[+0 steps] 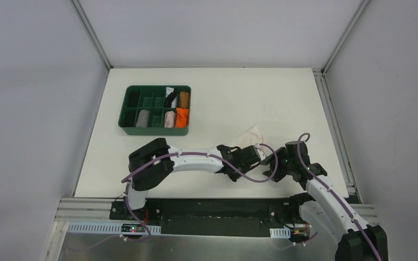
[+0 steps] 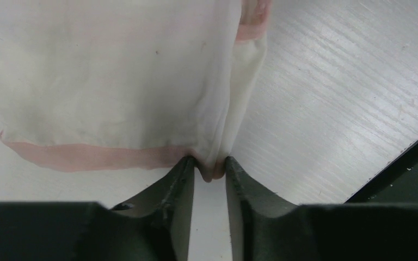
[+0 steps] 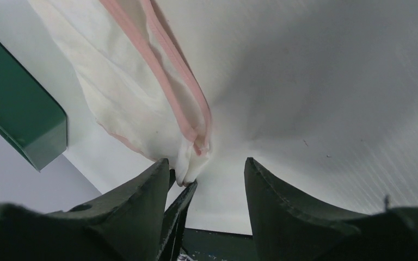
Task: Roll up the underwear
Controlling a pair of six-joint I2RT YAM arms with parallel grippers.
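White underwear with pink trim (image 1: 250,135) is bunched together at one end between my left gripper's fingertips, partly under my left arm. In the left wrist view my left gripper has its fingertips close around a folded end of the white underwear; how firmly they grip it is hard to tell. In the right wrist view my right gripper stands open over the table beside that same end, with the underwear (image 3: 141,98) ahead and to the left and the left gripper's fingertips at the underwear's tip.
A green divided box (image 1: 154,131) holding several rolled cloths sits at the back left. The white table (image 1: 223,95) is clear at the back and right. A dark edge runs along the front.
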